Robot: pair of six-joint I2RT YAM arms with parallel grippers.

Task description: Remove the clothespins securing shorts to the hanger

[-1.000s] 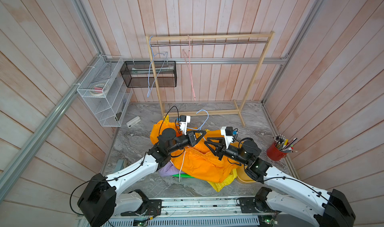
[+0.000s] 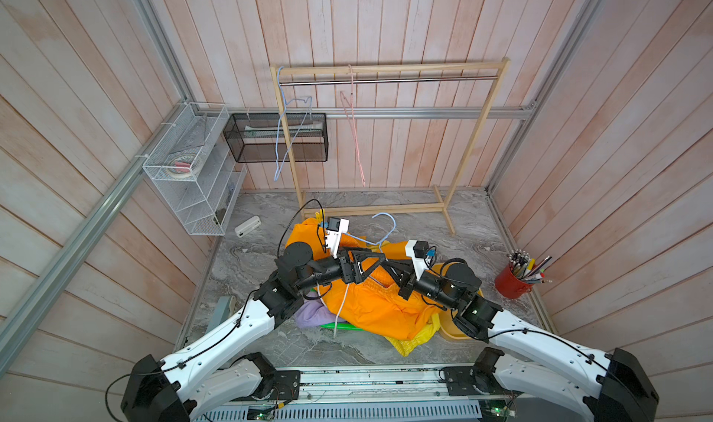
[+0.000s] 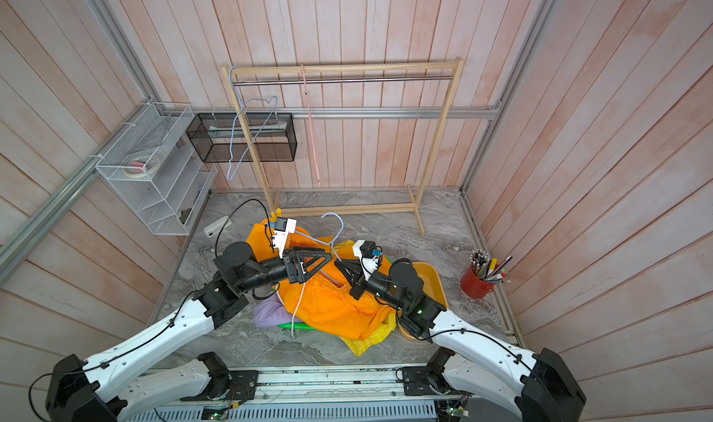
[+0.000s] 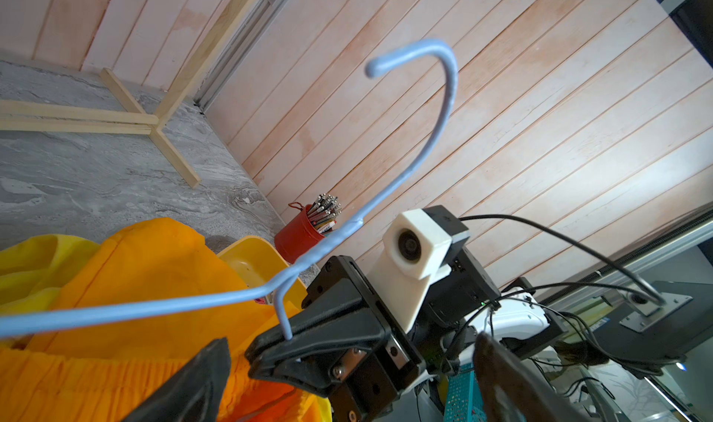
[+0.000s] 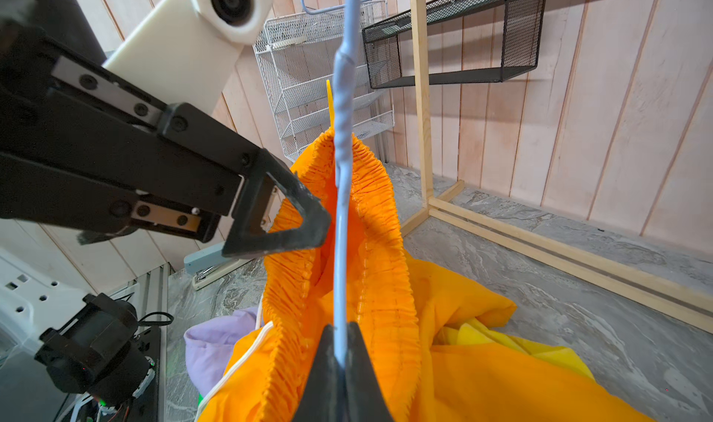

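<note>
The orange shorts [image 2: 386, 303] lie bunched on the grey floor under both arms, their gathered waistband [image 5: 390, 273] spread open in the right wrist view. A pale blue hanger [image 4: 349, 225] rises above them, hook upward. My right gripper is shut on the hanger's thin wire below the hook. My left gripper stands open, fingers wide apart, with the hanger's wire passing in front of it and not gripped. At the waistband's far-left corner shows a narrow yellow piece [image 5: 330, 104], seemingly a clothespin. Any pin at the other end is hidden.
Other clothes lie beneath: purple cloth [image 2: 315, 312] and yellow cloth [image 2: 416, 338]. A yellow tub [image 3: 432, 284] sits by the right arm, with a red pen cup [image 2: 511, 282] farther right. Behind stands a wooden rack [image 2: 390, 208]. The two grippers are very close together.
My right gripper has gone from open to shut on the hanger's wire. The left gripper has drawn slightly left and nearer, and the hook has shifted right and nearer.
</note>
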